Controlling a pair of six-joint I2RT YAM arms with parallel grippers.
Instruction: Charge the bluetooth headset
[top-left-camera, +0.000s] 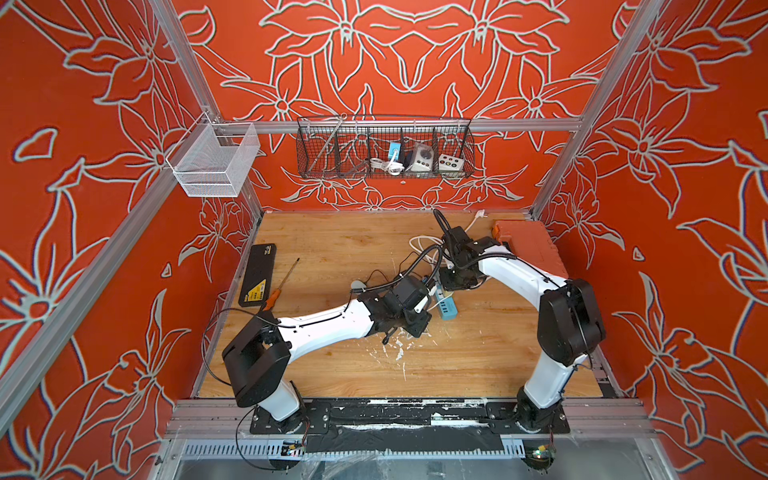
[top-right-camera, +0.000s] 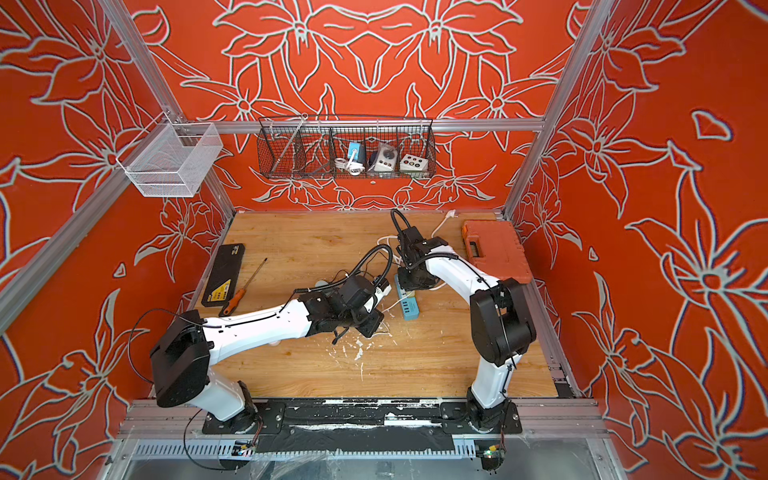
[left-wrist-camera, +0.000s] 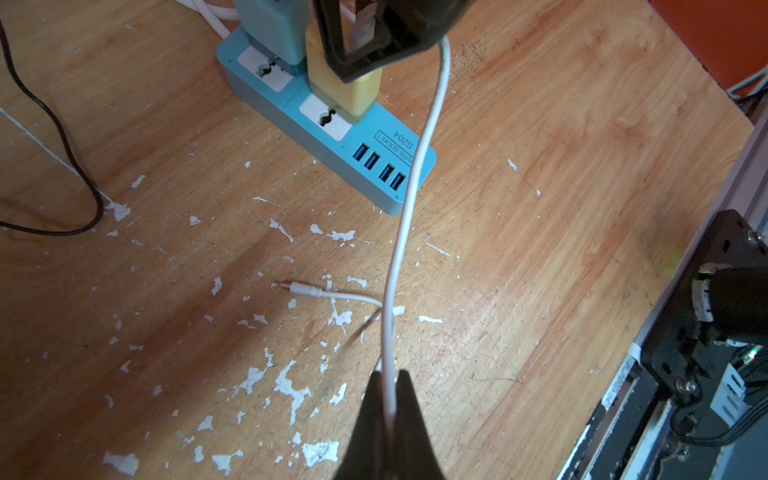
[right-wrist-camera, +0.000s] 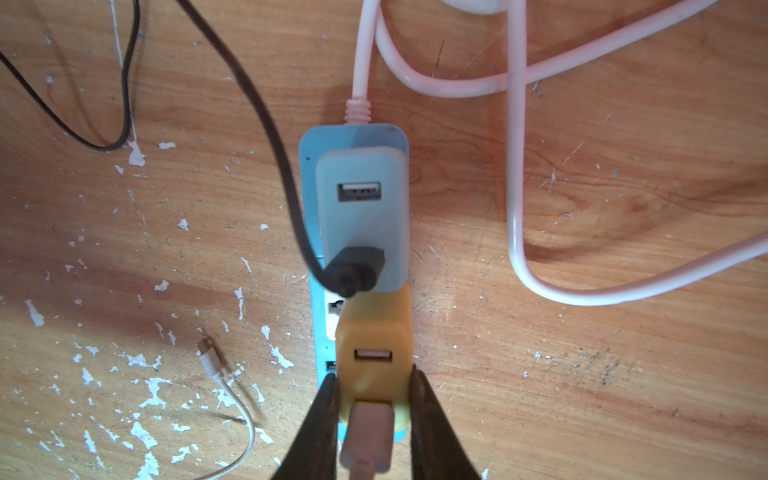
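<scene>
A blue power strip (left-wrist-camera: 370, 181) on the table carries a light-blue adapter (right-wrist-camera: 361, 224) with a black plug in it and a yellow adapter (right-wrist-camera: 376, 320) with a USB port. My right gripper is shut on a pale USB plug (right-wrist-camera: 368, 432) just at the yellow adapter; whether the plug enters a port I cannot tell. My left gripper is shut on the white cable (left-wrist-camera: 416, 160), which runs up toward the right gripper. A small white cable end (left-wrist-camera: 304, 289) lies on the table left of the strip. I cannot make out the headset.
An orange case (top-right-camera: 496, 248) lies at the back right. A black flat box (top-right-camera: 220, 276) and an orange-handled screwdriver (top-right-camera: 236, 297) lie at the left. A wire basket (top-left-camera: 384, 148) hangs on the back wall. The front table is clear.
</scene>
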